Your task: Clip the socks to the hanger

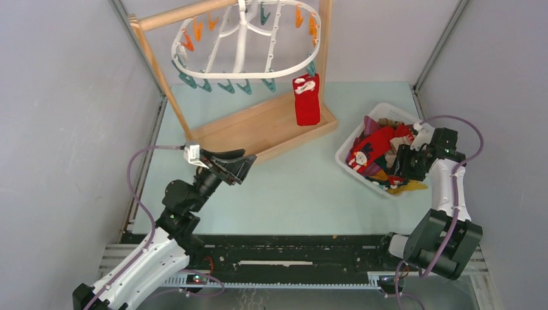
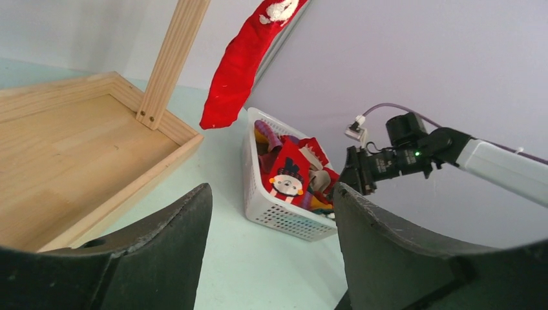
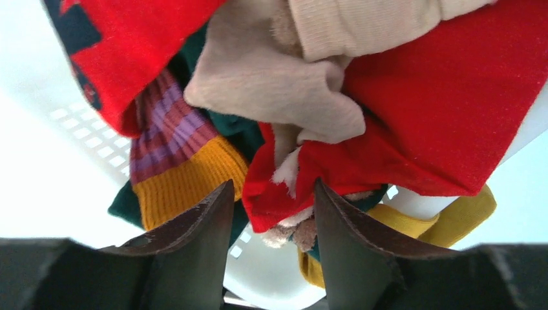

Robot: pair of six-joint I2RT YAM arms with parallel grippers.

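Observation:
A white oval hanger (image 1: 244,76) with orange and teal clips hangs from a wooden stand. One red sock (image 1: 307,103) dangles from a teal clip at its right side. Several more socks fill the white basket (image 2: 284,216), among them a red one with a face (image 2: 289,179). Over this basket my right gripper points down, its fingers apart. A red cuff with pale trim (image 3: 274,194) lies below and between its fingertips, not gripped. My left gripper is open and empty in front of the stand, well away from the basket.
The stand's wooden tray base (image 1: 262,126) borders the left gripper's space. A mustard sock (image 1: 411,186) hangs over the basket's near right rim. Bare pale tabletop (image 1: 297,194) lies between the left arm and the basket.

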